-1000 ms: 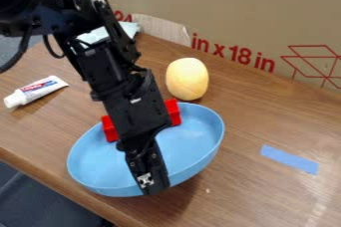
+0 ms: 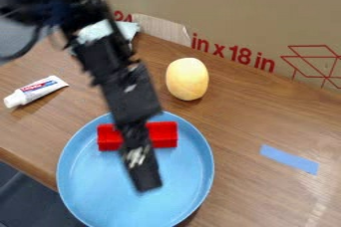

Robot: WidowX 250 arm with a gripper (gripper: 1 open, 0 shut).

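Note:
My black gripper, blurred, reaches down from the upper left over a light blue plate on the wooden table. A red block lies in the plate, partly hidden behind the gripper. The fingertips are too blurred to make out clearly, so I cannot see how they stand.
A white toothpaste tube lies at the left, a yellow potato-like object behind the plate. A blue tape strip is on the clear right side. A cardboard box stands at the back; the table edge is at lower left.
The gripper has moved up and slightly left and is now blurred. The plate looks rounder and sits slightly further left and lower, with more of the red block in view.

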